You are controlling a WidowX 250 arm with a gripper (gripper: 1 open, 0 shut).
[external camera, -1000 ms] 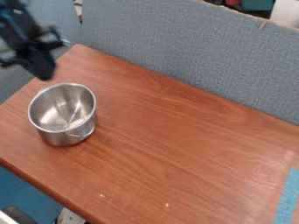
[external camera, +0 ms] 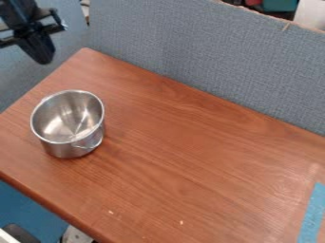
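A steel pot stands upright on the left part of the wooden table, its inside bare apart from reflections. My black gripper hangs at the top left edge, above and behind the pot and clear of it. It looks shut, with nothing visible between its fingers.
The wooden table is bare to the right of the pot. A grey padded wall runs along its back. A blue strip lies at the right edge.
My gripper has moved up and to the left, away from over the pot. The pot has stayed where it was.
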